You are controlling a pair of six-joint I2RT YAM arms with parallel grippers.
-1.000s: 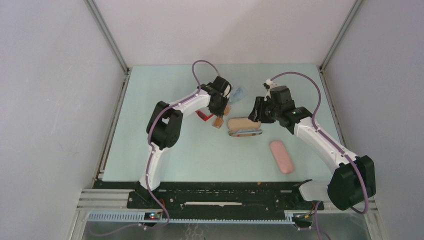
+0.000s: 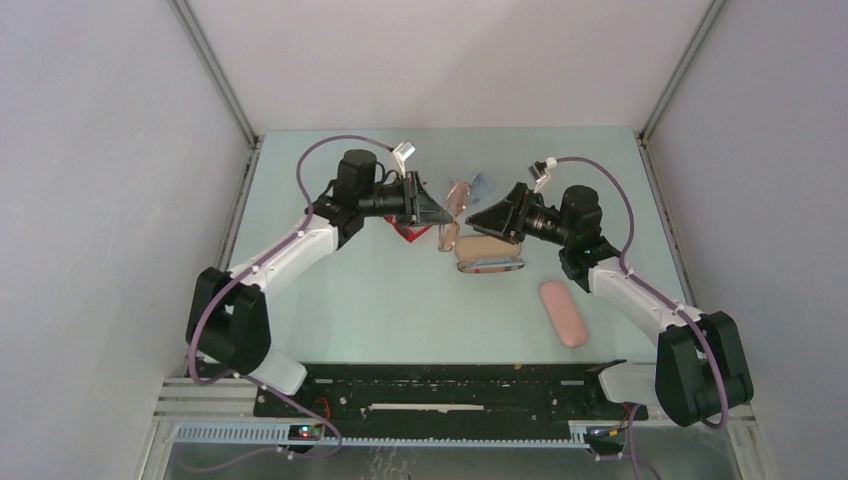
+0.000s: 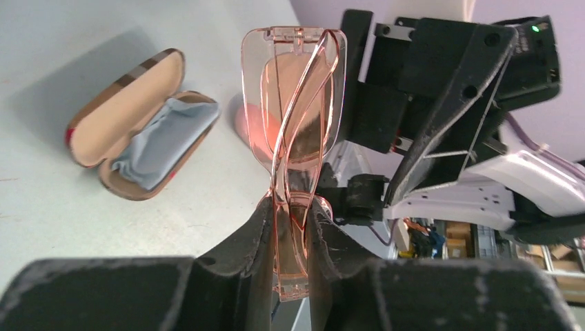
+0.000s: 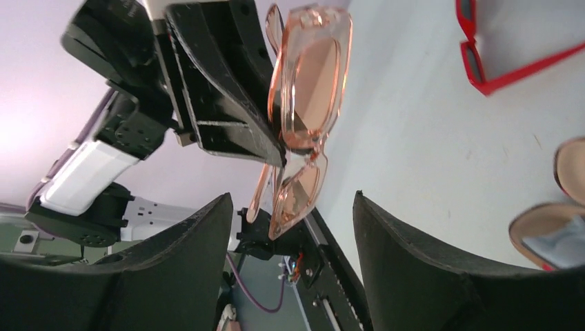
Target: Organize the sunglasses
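My left gripper [image 2: 449,220] is shut on the clear pink sunglasses [image 2: 458,198], lifted above the table. In the left wrist view the sunglasses [image 3: 295,103] stand upright between the fingers, gripped near the bridge. My right gripper [image 2: 472,226] is open and faces them from the right, with nothing between its fingers. The right wrist view shows the sunglasses [image 4: 314,83] beyond its fingertips. An open tan case [image 3: 103,131] lies below with a grey-blue cloth [image 3: 165,141] inside. Red-framed sunglasses [image 2: 408,230] lie on the table under the left arm, partly hidden.
A closed pink case [image 2: 564,313] lies at the right front of the table. Crumpled clear blue plastic [image 2: 480,187] rests behind the held sunglasses. The table's left front [image 2: 350,310] is clear.
My left gripper has raised the pink sunglasses and turned, its arm now reaching in from the left. My right gripper has moved left toward them.
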